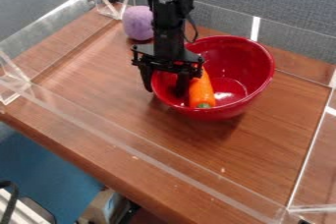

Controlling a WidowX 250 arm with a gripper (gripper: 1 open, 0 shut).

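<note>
A red bowl [241, 71] stands on the wooden table. Inside it, toward the left, lies an orange carrot-like object [201, 91]. My black gripper [170, 79] reaches down from the top over the bowl's left side, its tips low at the rim and partly in the bowl beside the orange object. I cannot tell whether the fingers are open or shut, or whether anything is between them.
A purple ball-like object [138, 23] sits behind and left of the gripper. Clear low walls border the wooden table [118, 140]. The table's front and left are bare.
</note>
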